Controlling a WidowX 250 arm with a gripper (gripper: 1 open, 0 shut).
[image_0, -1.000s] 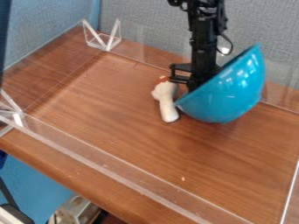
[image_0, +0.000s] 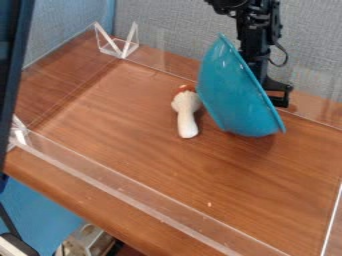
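Observation:
A blue bowl (image_0: 235, 92) is tipped up on its side near the back right of the wooden table, its broad face toward the camera. The black robot arm stands behind it, and the gripper (image_0: 278, 94) is mostly hidden by the bowl, part showing at its right; its fingers cannot be made out. A pale mushroom-like toy with a red top (image_0: 186, 115) lies just left of the bowl.
The wooden table (image_0: 134, 150) is clear at the front and left, bordered by low transparent walls. A clear plastic corner piece (image_0: 118, 40) stands at the back left. A blue floor shows at lower left.
The arm has moved right, behind the bowl. The bowl has swung more upright, its top edge now further left and higher. The toy has barely moved.

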